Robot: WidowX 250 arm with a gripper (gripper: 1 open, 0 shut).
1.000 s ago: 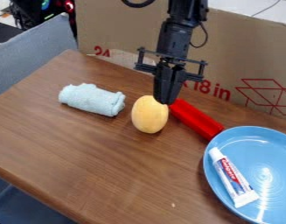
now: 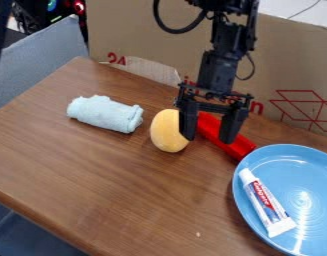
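Observation:
My gripper (image 2: 209, 122) hangs open over the back middle of the wooden table, its two dark fingers spread above a red cylindrical object (image 2: 239, 146). Just left of it, by the left finger, stands a rounded yellow-orange object (image 2: 167, 135). A rolled pale blue cloth (image 2: 106, 113) lies further left. At the right, a blue plate (image 2: 309, 176) holds a white toothpaste tube (image 2: 266, 202).
A cardboard panel (image 2: 166, 43) with red print stands along the back edge of the table (image 2: 99, 180). The front left of the tabletop is clear. A grey padded surface lies beyond the left edge.
My gripper has come down and a little to the right, and its fingers now stand wider apart over the red object. The objects on the table have not visibly moved.

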